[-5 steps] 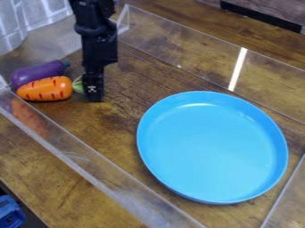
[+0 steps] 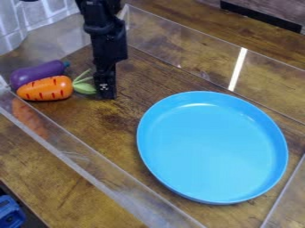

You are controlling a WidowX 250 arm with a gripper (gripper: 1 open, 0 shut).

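My black gripper [image 2: 103, 85] reaches down from the top to the tray floor at the left, beside the green leafy top [image 2: 84, 84] of an orange toy carrot [image 2: 45, 88]. A purple toy eggplant [image 2: 38, 73] lies just behind the carrot. The fingertips are dark and small, so whether they are shut or holding the leaves cannot be told. A large blue plate [image 2: 212, 144] sits on the right.
A clear-walled tray [image 2: 238, 73] with a wooden floor surrounds the objects. Bare floor lies between the gripper and the plate. A blue object [image 2: 7, 212] is at the lower left, outside.
The gripper has shifted slightly to the right since a second ago, and more of the carrot's green top shows. The plate has stayed put.
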